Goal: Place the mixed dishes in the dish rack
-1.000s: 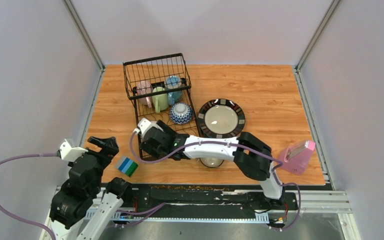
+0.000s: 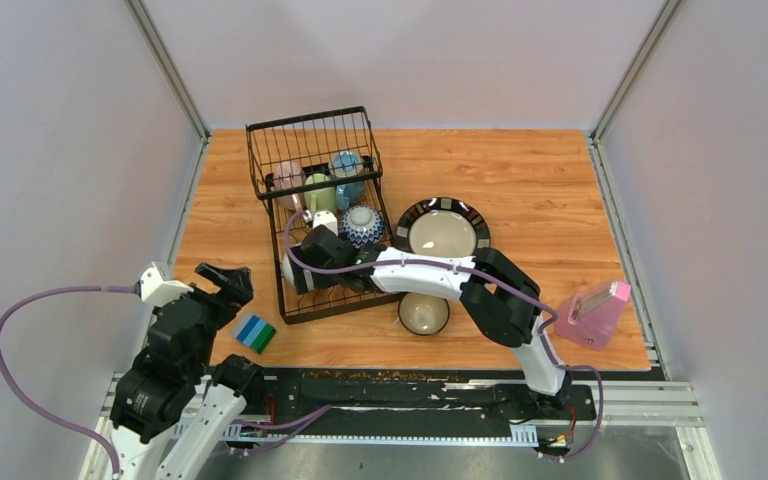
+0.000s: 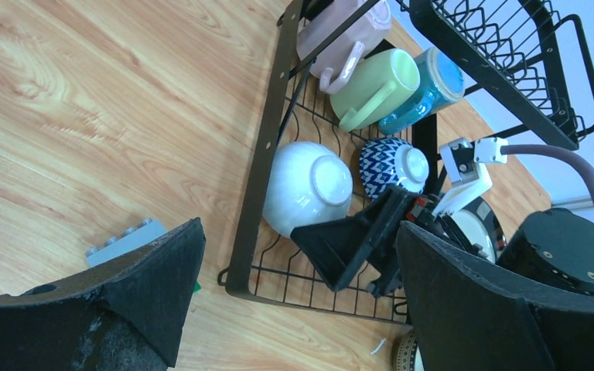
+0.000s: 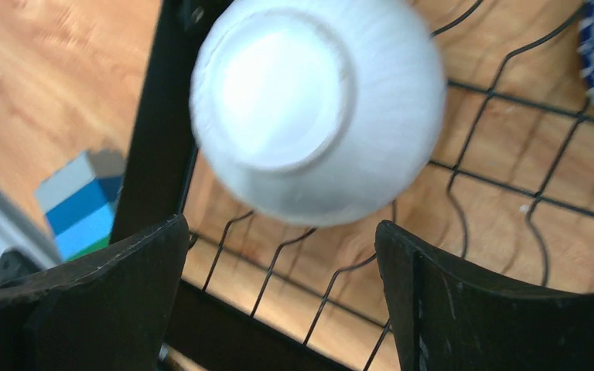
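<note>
The black dish rack (image 2: pixel 330 316) holds an overturned white bowl (image 3: pixel 294 185), a blue patterned bowl (image 2: pixel 362 224) and pink (image 2: pixel 287 174), green (image 2: pixel 318 195) and blue mugs (image 2: pixel 350 160). My right gripper is open above the white bowl, nothing between its fingers; in the top view it partly hides that bowl. My left gripper (image 2: pixel 228 278) is open over the table left of the rack, empty. A dark-rimmed plate (image 2: pixel 443 233) lies right of the rack; a bowl (image 2: pixel 423 314) sits in front of the plate.
A blue and green block (image 2: pixel 254 332) lies left of the rack's front. A pink object (image 2: pixel 592 315) stands at the right edge. The back right of the table is clear.
My right gripper has swung farther back over the rack, now partly covering the white bowl. My left arm has edged slightly right and up in the top view.
</note>
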